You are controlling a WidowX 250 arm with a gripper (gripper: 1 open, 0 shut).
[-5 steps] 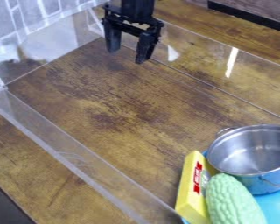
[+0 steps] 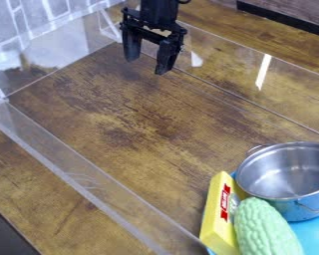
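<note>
My black arm with its gripper (image 2: 149, 55) stands at the top centre of the camera view, above the far part of the wooden table (image 2: 136, 139). The dark fingers are spread apart, so the gripper is open. I see no object clearly between them.
At the bottom right are a metal pot (image 2: 285, 189), a yellow box (image 2: 218, 219) and a green corn-like object (image 2: 266, 229) on a blue surface. Clear plastic walls line the left and back. The middle of the table is bare.
The arm and gripper have shifted very slightly at the top of the view. The objects at the bottom right have not moved.
</note>
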